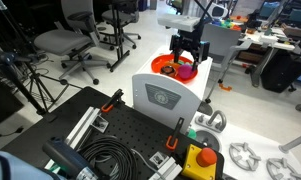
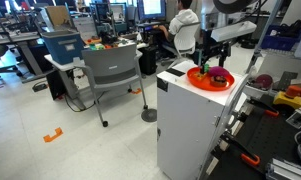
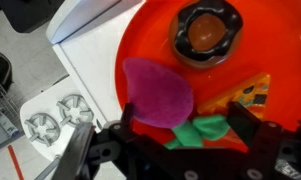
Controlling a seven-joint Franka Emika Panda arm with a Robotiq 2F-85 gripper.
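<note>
An orange-red round plate (image 1: 158, 65) on a white cabinet holds several toy-like pieces. In the wrist view, a purple piece (image 3: 157, 92) with a fabric look lies left of centre, and a green piece (image 3: 198, 130) sits right below it. A brown ring like a doughnut (image 3: 206, 33) is near the top, and a yellow-orange piece (image 3: 240, 93) lies to the right, partly hidden by one finger. Open above the plate hangs my gripper, its fingers apart either side of the purple and green pieces. Nothing shows gripped.
The white cabinet (image 2: 190, 118) stands beside a dark bench with coiled black cable (image 1: 108, 157). A red-yellow emergency button (image 1: 204, 157) sits at the bench's front right. An office chair (image 2: 112, 75) stands behind on clear floor.
</note>
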